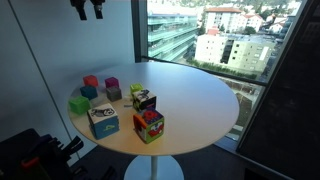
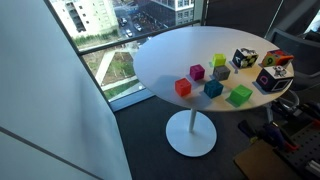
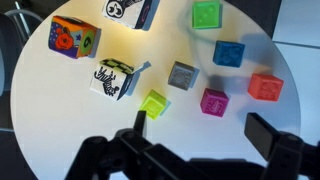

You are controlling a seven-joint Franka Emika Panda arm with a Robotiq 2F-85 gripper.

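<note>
High above the table my gripper hangs at the upper left of exterior view 1. In the wrist view the gripper is open, its two fingers wide apart with only tabletop and blocks far below. Small plain cubes lie spread on the table: green, blue, red, magenta, grey and yellow-green. Larger picture blocks stand together: an orange one, a zebra-like one and a white-faced one.
The round white table is bare over its right half in exterior view 1. A small tag sticks out from the zebra-like block. Behind the table is a large window; dark equipment sits on the floor.
</note>
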